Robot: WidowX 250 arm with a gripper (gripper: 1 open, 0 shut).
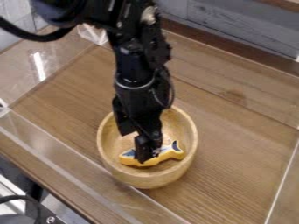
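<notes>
A wooden bowl (180, 171) sits on the table in the lower middle of the camera view. Inside lies a yellow toy fish (163, 152) with a blue-and-white patch. My black gripper (145, 136) is down in the bowl, open, its fingers just over and around the fish; its body hides part of the fish and the bowl's back. Whether the fingers touch the fish I cannot tell.
The wooden table (235, 105) is clear to the right and at the left of the bowl. Pale edges run along the back and sides. A black cable shows at the lower left corner.
</notes>
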